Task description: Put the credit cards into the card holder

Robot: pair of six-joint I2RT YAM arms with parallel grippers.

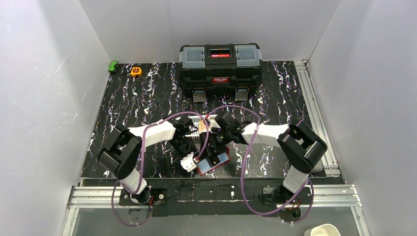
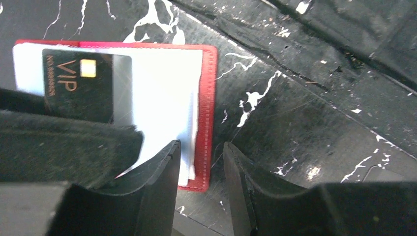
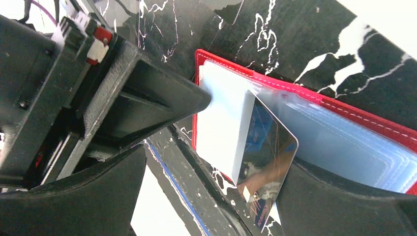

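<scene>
The card holder (image 2: 209, 108), red-edged with pale clear sleeves, lies at the table's front. The black VIP card (image 2: 78, 93) rests tilted on it in the left wrist view. In the right wrist view the glossy black card (image 3: 268, 162) slants across the sleeve, one corner at the middle fold, its body outside the pocket. My right gripper is wide open over the holder, the card close by its right finger and not clamped. My left gripper is open at the holder's outer edge, its fingertips apart and nothing gripped.
Both arms crowd together over the holder. A white perforated tray (image 1: 194, 125) sits just behind it. The black toolbox (image 1: 220, 69) stands at the back, and orange tape (image 1: 135, 72) lies back left. Table room is free on either side.
</scene>
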